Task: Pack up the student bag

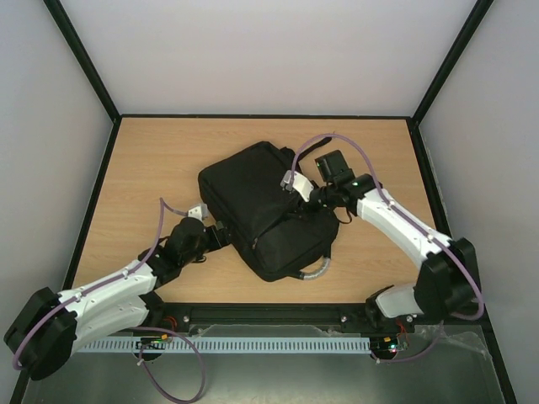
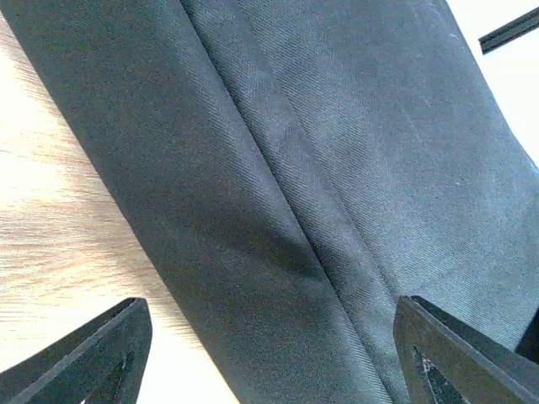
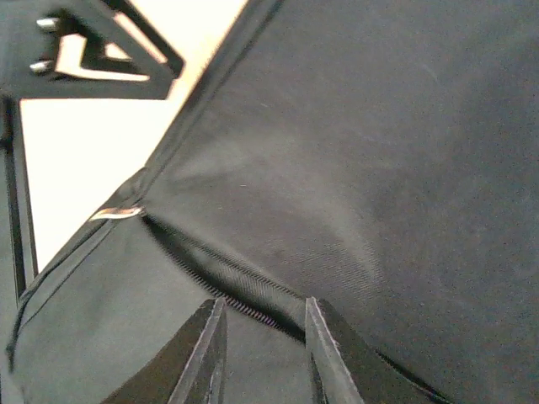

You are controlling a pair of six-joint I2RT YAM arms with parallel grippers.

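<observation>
The black bag (image 1: 253, 185) lies on the wooden table, its zipper (image 3: 219, 286) running across its front in the right wrist view. My left gripper (image 1: 221, 236) is at the bag's lower left side, its fingers apart over the side seam in the left wrist view (image 2: 269, 353); nothing shows held between them. My right gripper (image 1: 299, 202) is over the bag's upper right part, by the zipper. Its fingertips (image 3: 328, 337) are close together over the dark fabric; whether they pinch anything cannot be told clearly.
The bare table (image 1: 143, 185) is free at the left and back. A strap sticks out from the bag's top right, and a curved grey handle (image 1: 316, 271) lies at its lower front. The frame edges border the table.
</observation>
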